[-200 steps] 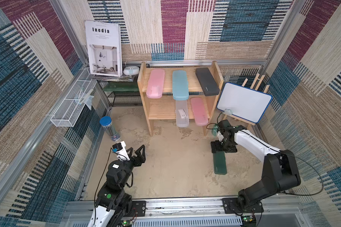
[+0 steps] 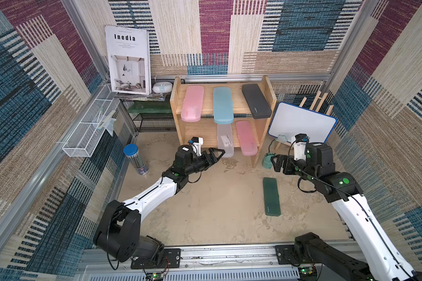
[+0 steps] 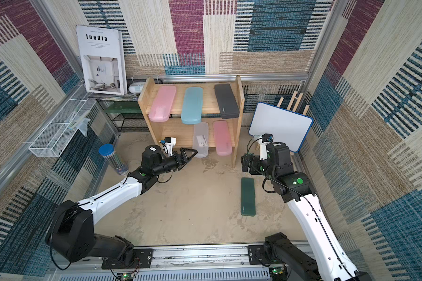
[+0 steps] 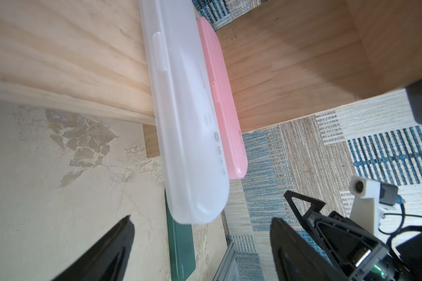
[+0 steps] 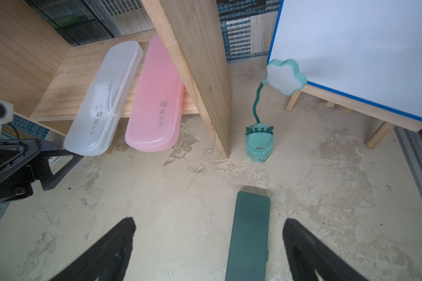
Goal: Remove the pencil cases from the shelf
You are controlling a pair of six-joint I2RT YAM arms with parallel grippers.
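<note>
On the upper tier of the wooden shelf (image 2: 199, 132) lie a pink case (image 2: 192, 104), a blue case (image 2: 223, 105) and a dark grey case (image 2: 256, 100). Below them a clear white case (image 4: 187, 140) and a second pink case (image 5: 157, 103) jut past the lower tier's front edge. A dark green case (image 2: 271, 196) lies flat on the table. My left gripper is open, just short of the clear case's front end, its fingers (image 4: 110, 250) apart with nothing held. Open and empty, my right gripper hovers above the table, right of the shelf.
A small teal lamp (image 5: 259, 140) stands by the shelf's right side, in front of a whiteboard (image 2: 302, 122) on an easel. A blue-lidded jar (image 2: 136, 159) and a wire basket (image 2: 82, 140) are at the left. The table's front middle is clear.
My left gripper has swung up and right from the front left to the clear case. The right gripper has risen back from over the green case. The cases have not moved.
</note>
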